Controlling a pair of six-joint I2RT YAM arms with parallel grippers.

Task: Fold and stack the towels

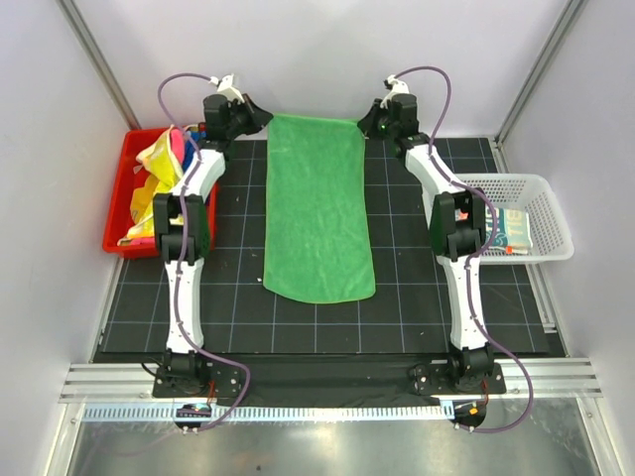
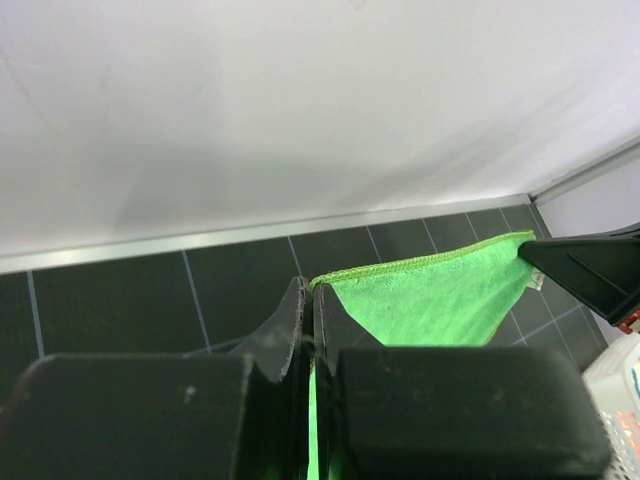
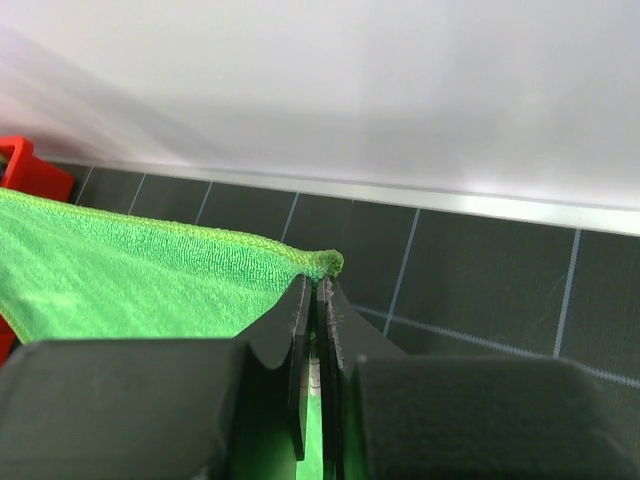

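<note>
A green towel (image 1: 316,208) is stretched out flat, its far edge lifted between my two grippers and its near end reaching down the dark table. At its far left corner, my left gripper (image 1: 270,118) is shut on the green towel; in the left wrist view the yellow-green hem starts right at the fingertips. My right gripper (image 1: 361,127) is shut on the far right corner, and in the right wrist view a small bit of the towel's hem (image 3: 330,262) sticks out past the fingertips. The far edge runs nearly straight between them.
A red bin (image 1: 111,223) heaped with colourful cloths stands on the left. On the right is a white basket (image 1: 552,220) with a folded cloth (image 1: 517,230) inside. A white wall (image 1: 317,59) rises behind the table; the tabletop (image 1: 238,317) near the front is clear.
</note>
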